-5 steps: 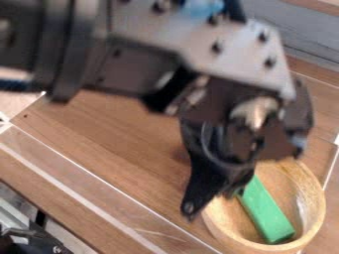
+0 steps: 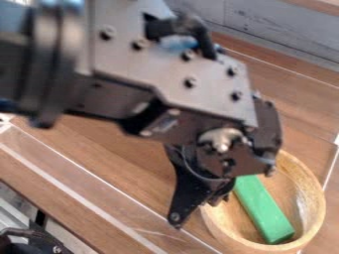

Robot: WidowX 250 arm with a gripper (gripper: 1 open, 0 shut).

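The black gripper (image 2: 199, 203) hangs at the left rim of a light wooden bowl (image 2: 307, 213), its fingertip pointing down beside the rim. The upper housing fills much of the upper left of the view. A green block (image 2: 265, 210) lies inside the bowl, its upper end partly hidden behind the gripper. The gripper appears shut, with nothing visible held in it, though its far finger is mostly hidden.
The wooden surface (image 2: 93, 179) is clear to the left of the bowl. A pale wall (image 2: 279, 35) runs along the back, and dark metal parts sit at the lower left corner.
The arm has shifted left over the last second, with the gripper's fingertip moving a little left and down. The bowl and green block look unmoved.
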